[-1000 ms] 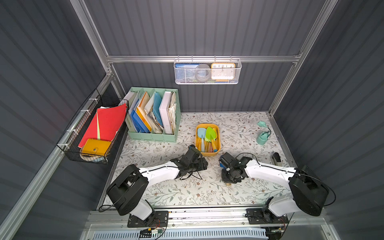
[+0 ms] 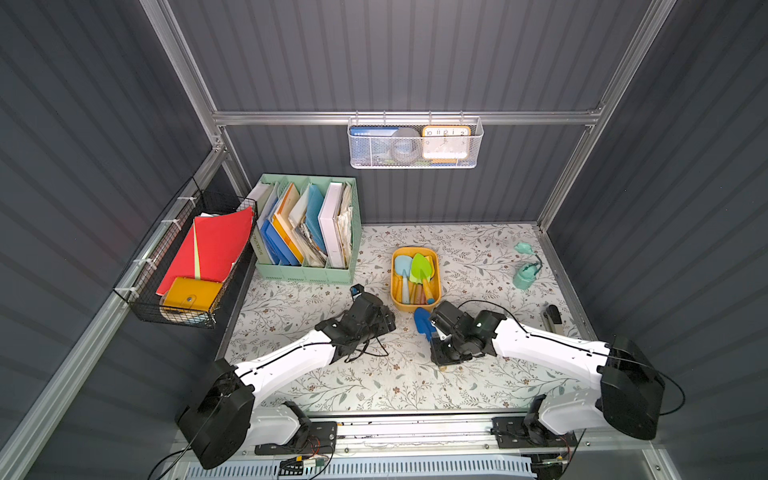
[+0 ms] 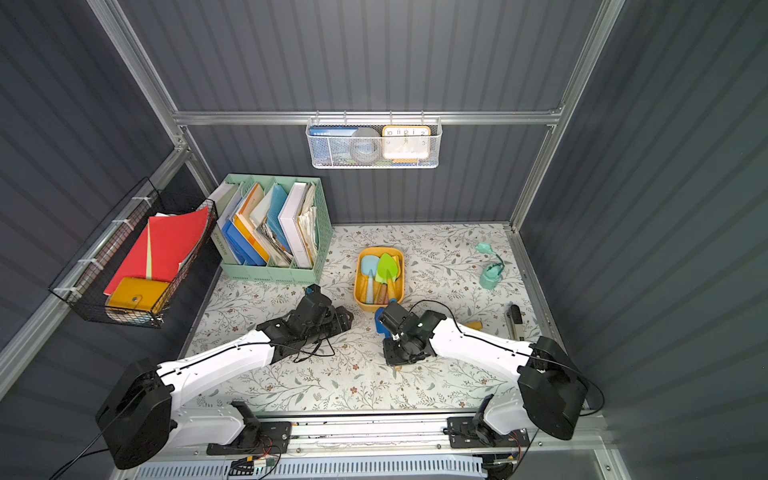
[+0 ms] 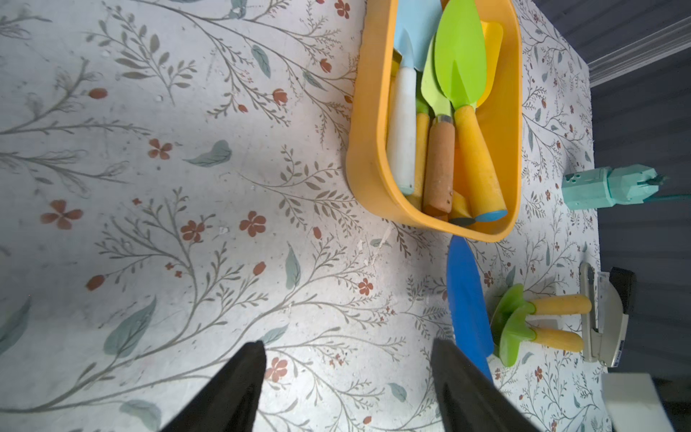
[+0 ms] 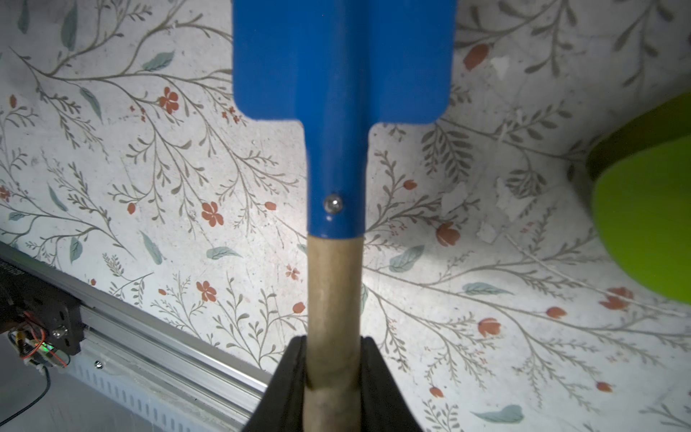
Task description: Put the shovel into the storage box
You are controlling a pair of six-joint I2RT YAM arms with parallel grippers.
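A blue shovel (image 5: 338,72) with a wooden handle is in my right gripper, which is shut on that handle; its blade (image 2: 424,318) shows just in front of the yellow storage box (image 2: 415,305). The box holds several trowels and tools. My left gripper stands open to the left of the shovel and front-left of the box, nothing between its fingers, over bare table.
Two green tools (image 4: 512,327) with yellow handles lie right of the shovel. A teal watering can (image 2: 525,276) and a dark tool (image 2: 552,318) are at the right. A mint file holder (image 2: 307,272) stands at back left.
My left arm has drawn back to the left, away from the box's front. My right gripper has moved a little left with the shovel, whose blade now shows more.
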